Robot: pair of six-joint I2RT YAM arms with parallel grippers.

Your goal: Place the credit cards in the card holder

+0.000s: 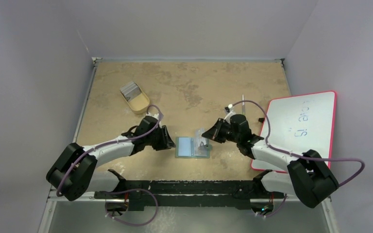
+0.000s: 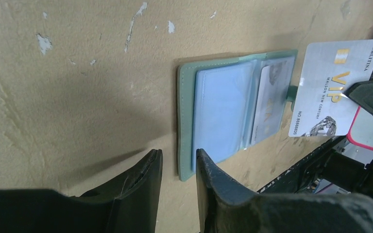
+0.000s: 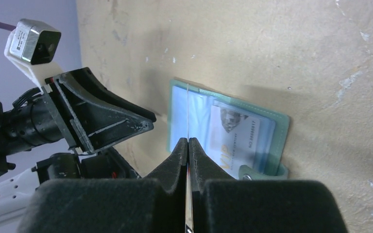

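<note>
The open card holder (image 1: 184, 146) lies at the table's front middle; in the left wrist view its blue pocket (image 2: 221, 107) is empty-looking and the other side holds a card (image 2: 269, 102). My right gripper (image 1: 205, 135) is shut on a silver VIP card, held above the holder's right side; in the right wrist view it appears edge-on between the fingertips. My left gripper is at the holder's left edge, fingers slightly apart with nothing between them.
A tan box (image 1: 138, 102) with grey cards stands at the back left. A whiteboard (image 1: 298, 138) lies on the right. The back middle of the table is clear.
</note>
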